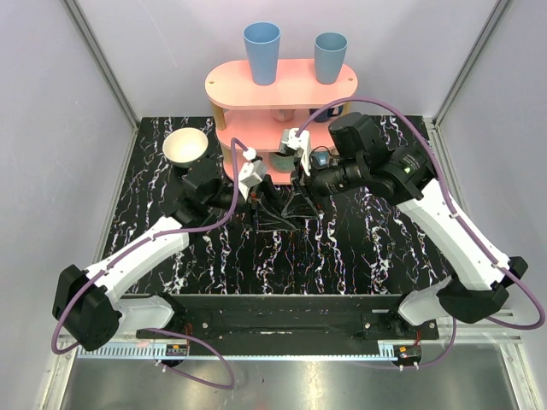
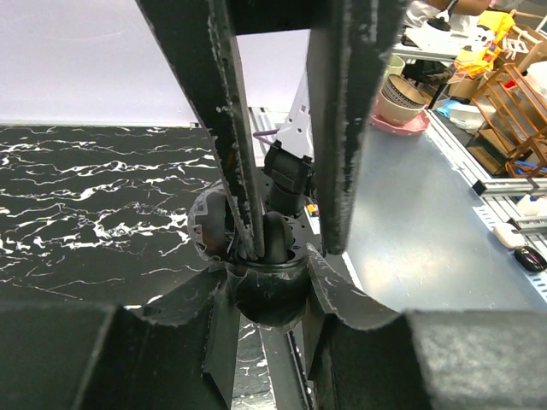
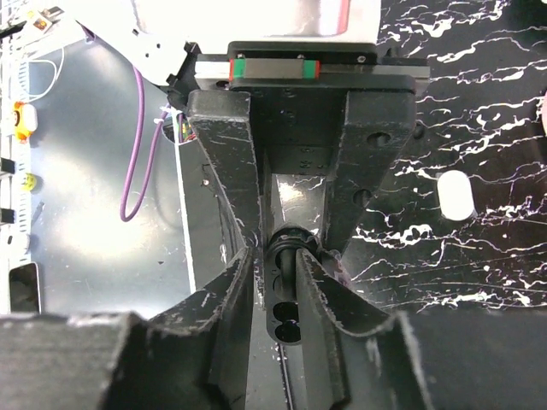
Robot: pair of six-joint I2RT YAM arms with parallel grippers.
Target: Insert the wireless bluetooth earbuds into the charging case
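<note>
My left gripper (image 1: 269,213) and right gripper (image 1: 295,209) meet above the middle of the black marble table (image 1: 239,265). In the left wrist view my left gripper is shut on a dark, glossy case (image 2: 272,295). The right gripper's fingers reach down into that case from above. In the right wrist view the case (image 3: 284,325) shows round recesses, and my right gripper's fingertips stand close together at a small dark piece in it, apparently an earbud; whether they grip it is hard to tell.
A pink three-tier shelf (image 1: 256,73) with blue cups stands at the back. A round bowl, cream inside, lies at the back left. A small white piece (image 3: 455,195) lies on the table in the right wrist view. The table's front is clear.
</note>
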